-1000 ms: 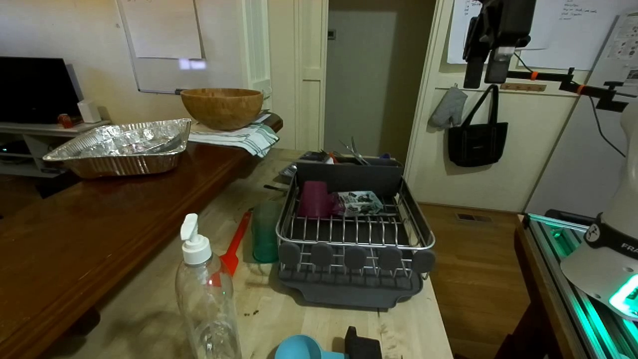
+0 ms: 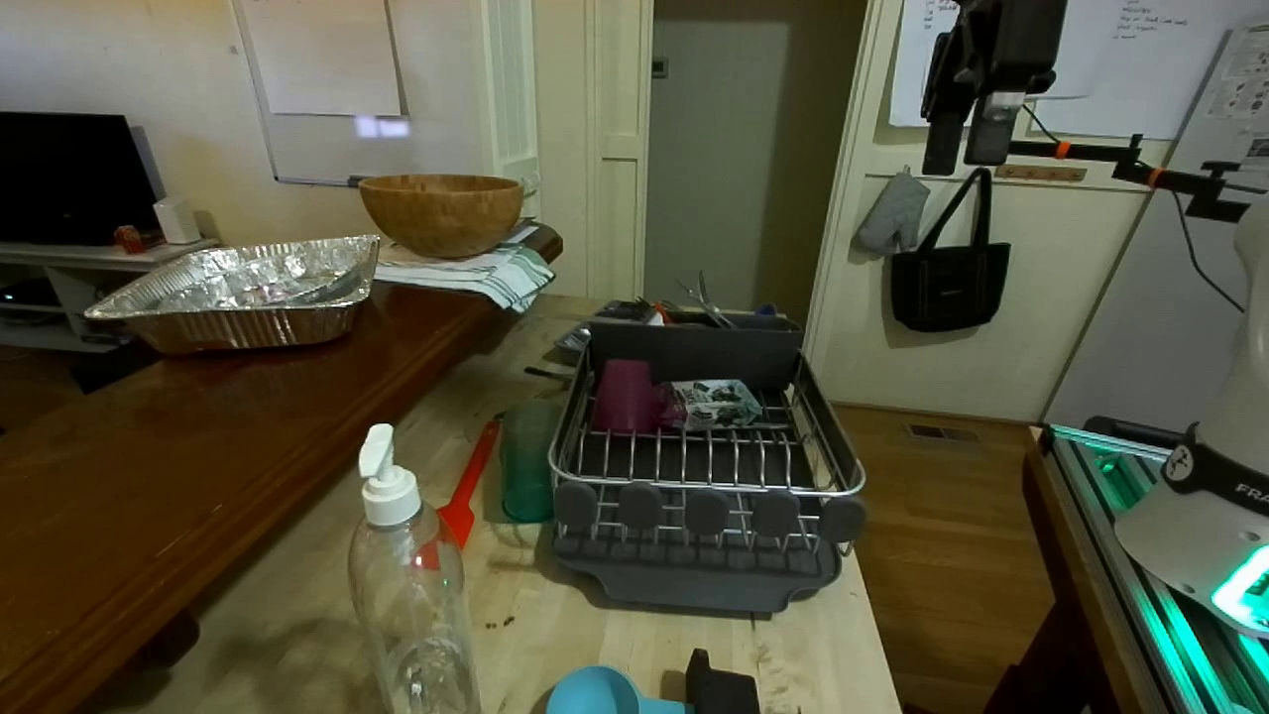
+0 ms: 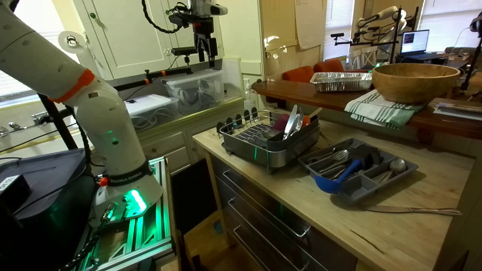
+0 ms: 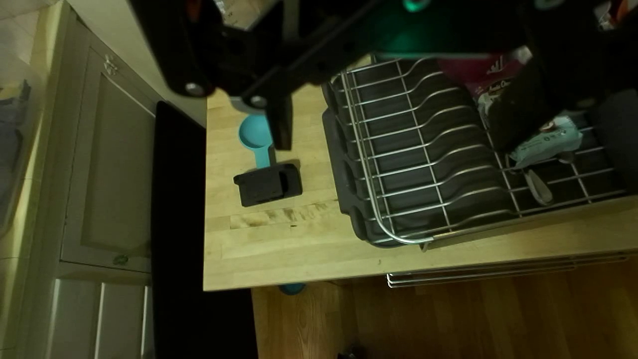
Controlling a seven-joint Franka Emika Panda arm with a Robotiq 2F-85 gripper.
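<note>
High above the counter, well clear of everything on it, hangs my gripper point(image 2: 965, 165). Its dark fingers stand wide apart in the wrist view, with nothing held between them. Below it is the dish rack point(image 4: 412, 149), a wire rack in a dark grey tray. A magenta cup point(image 2: 625, 397) and a crumpled packet point(image 2: 714, 404) lie inside the rack, along with a small spoon-like piece point(image 4: 539, 187). On the bare counter beside the rack rest a light blue scoop point(image 4: 255, 131) and a black block-shaped object point(image 4: 269, 184), close together.
Beside the rack stand a green cup point(image 2: 529, 464), a red spatula point(image 2: 471, 476) and a clear pump bottle point(image 2: 410, 595). A cutlery tray point(image 3: 361, 192) holds a blue ladle point(image 3: 334, 183); a knife point(image 3: 411, 210) lies nearby. The higher wooden counter bears a foil pan point(image 2: 256, 327) and wooden bowl point(image 2: 442, 214).
</note>
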